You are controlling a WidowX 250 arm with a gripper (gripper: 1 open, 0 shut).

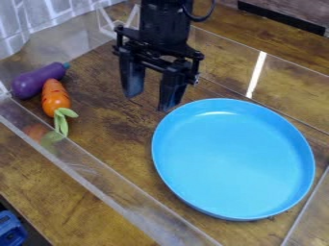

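My black gripper [152, 82] hangs over the upper middle of the wooden surface, its two fingers spread apart with nothing visible between them. Below it to the right lies a large blue plate [232, 156], empty. At the left, a toy carrot [56, 99] with green leaves lies beside a purple eggplant [38, 79], both apart from the gripper.
Clear plastic walls border the wooden surface [96, 149] on the left, back and right. A blue object [8, 229] shows at the bottom left corner, outside the wall. The floor between the carrot and plate is clear.
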